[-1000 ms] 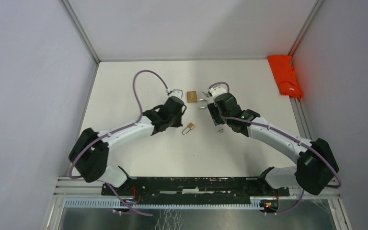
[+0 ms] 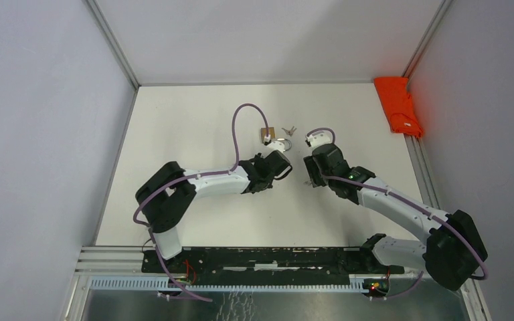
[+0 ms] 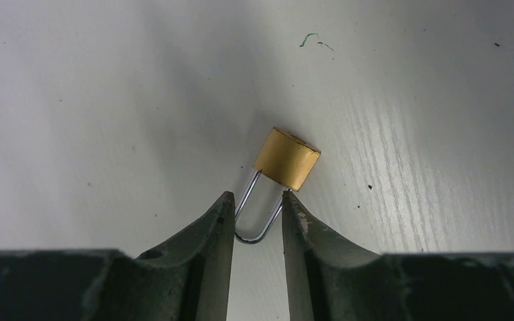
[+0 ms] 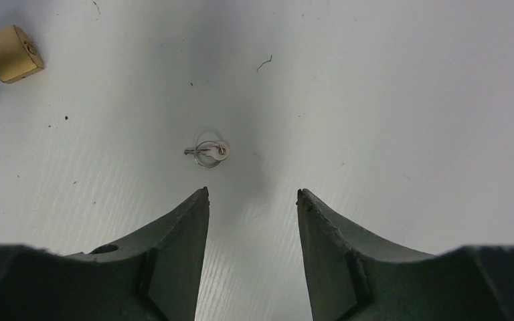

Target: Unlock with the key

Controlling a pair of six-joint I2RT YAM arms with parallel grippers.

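A small brass padlock (image 3: pixel 286 158) with a steel shackle lies flat under my left gripper, its shackle between and just beyond the fingertips; the fingers stand part open. From above, the left arm hides it. The same padlock (image 4: pixel 11 55) is at the upper left of the right wrist view. A small key on a ring (image 4: pixel 215 150) lies on the table ahead of my open, empty right gripper.
A larger brass padlock (image 2: pixel 266 132) and a bunch of keys (image 2: pixel 290 130) lie at the back middle. A red cloth (image 2: pixel 395 105) is at the back right corner. The white table (image 2: pixel 174 120) is otherwise clear.
My left arm has moved right over the small padlock, now hidden from above. My right arm has moved right and slightly toward the front, away from the larger padlock.
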